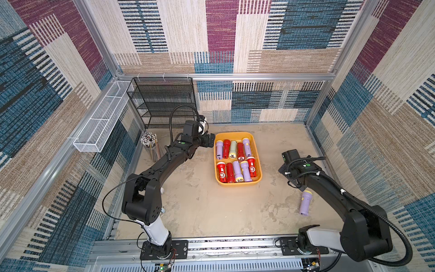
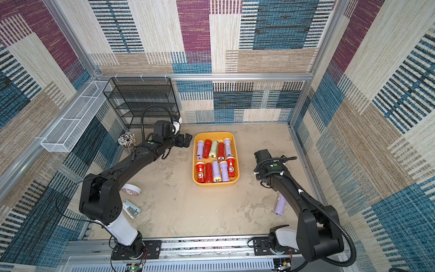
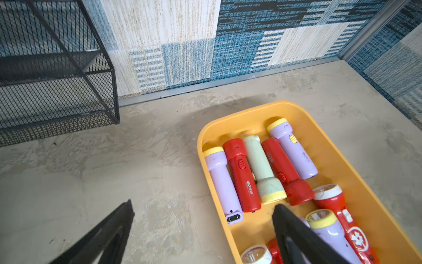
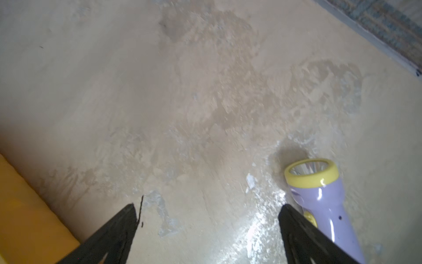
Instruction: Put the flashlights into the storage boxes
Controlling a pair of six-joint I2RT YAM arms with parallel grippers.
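An orange tray holds two rows of purple, red and pale green flashlights. One purple flashlight with a yellow rim lies on the table at the right, outside the tray; it shows at the lower right of the right wrist view. My left gripper is open and empty, above the table left of the tray's back half. My right gripper is open with nothing between its fingers, right of the tray and above and beside the loose flashlight.
A black mesh rack stands at the back left, a white wire basket hangs on the left wall, and a holder of sticks stands nearby. Tape and a pale tool lie at the left. The front middle is clear.
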